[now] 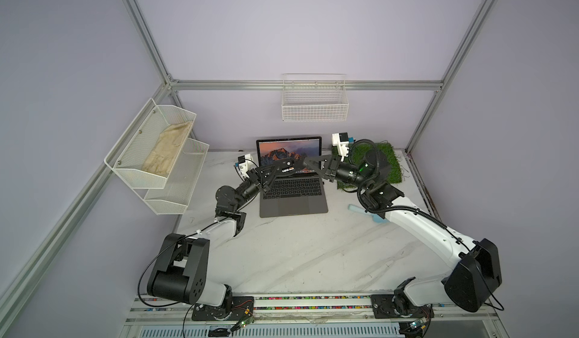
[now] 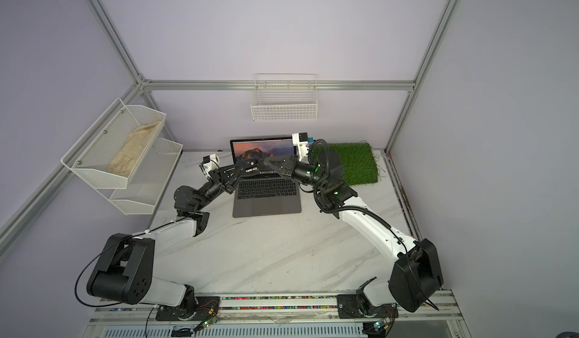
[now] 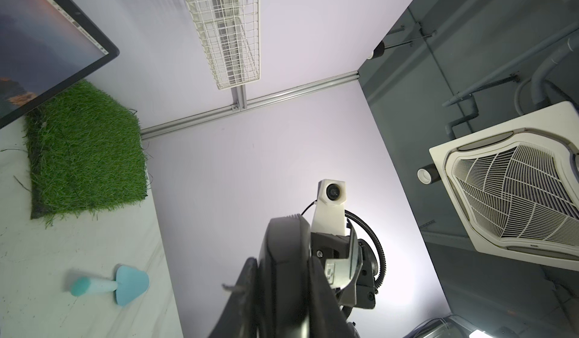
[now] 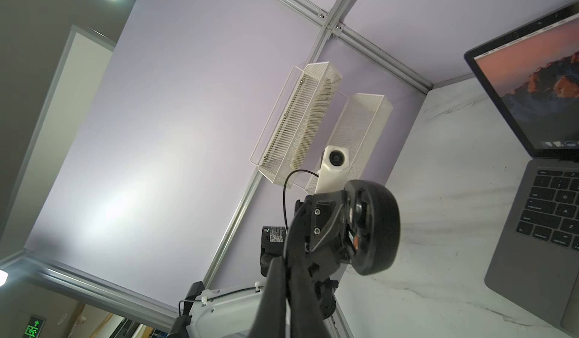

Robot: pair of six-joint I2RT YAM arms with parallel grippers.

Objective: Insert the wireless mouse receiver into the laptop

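The laptop (image 1: pixel 293 205) stands open on the table, its lit screen facing the front. Above the keyboard hangs a black mouse (image 4: pixel 380 229), gripped by my left gripper; the right wrist view catches its underside, with a small orange patch in a recess. My right gripper is shut, and a thin, dark curved piece shows edge-on between its fingers. From above, its tips lie close to the mouse's right end; contact cannot be made out. I cannot pick out the receiver in any view.
A green turf mat (image 2: pixel 352 163) lies right of the laptop, with a light blue scoop-like tool (image 3: pixel 114 285) in front of it. White wire baskets hang on the left wall (image 1: pixel 159 157) and back wall (image 1: pixel 314 105). The front of the table is bare.
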